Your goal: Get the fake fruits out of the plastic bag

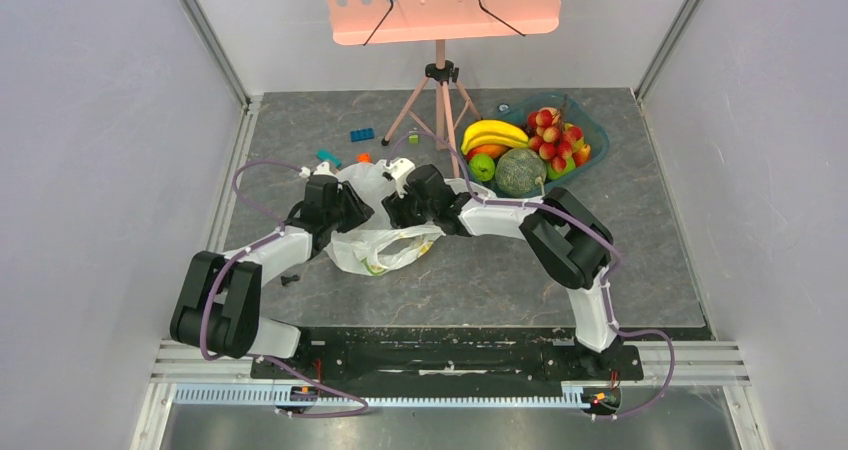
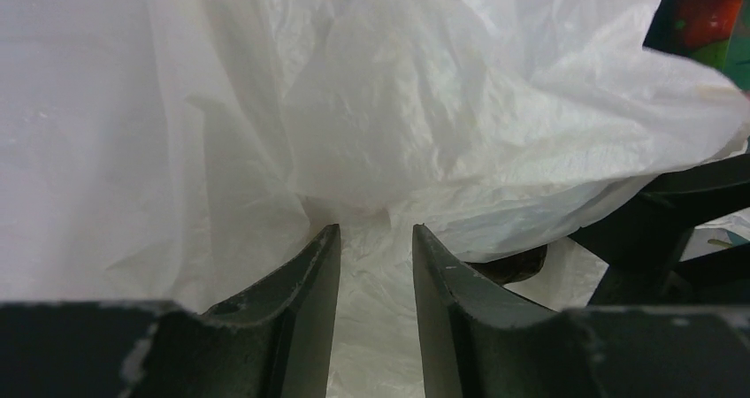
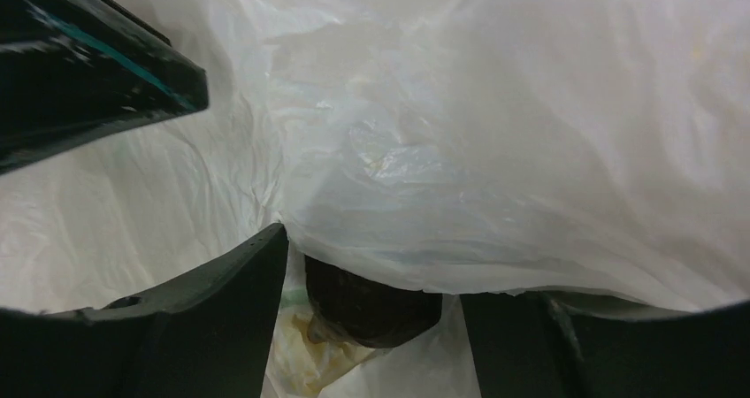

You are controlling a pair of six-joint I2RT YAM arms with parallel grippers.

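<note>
The white plastic bag [image 1: 365, 253] lies crumpled in the middle of the table. At its left side my left gripper [image 1: 366, 213] is shut on a fold of the bag; in the left wrist view, thin film [image 2: 371, 239] fills the narrow space between its fingers. My right gripper [image 1: 391, 216] reaches into the bag opening from the right, part open. Between its fingers, a dark rounded fruit [image 3: 371, 305] shows in the right wrist view, partly covered by the bag; contact with both fingers cannot be made out.
A teal basket [image 1: 597, 130] at the back right holds bananas [image 1: 495, 134], a green melon [image 1: 519, 172] and red fruit [image 1: 547, 125]. Behind the bag stands a pink tripod [image 1: 447, 110]. Small blocks, one of them blue [image 1: 362, 135], lie nearby. The front right table is clear.
</note>
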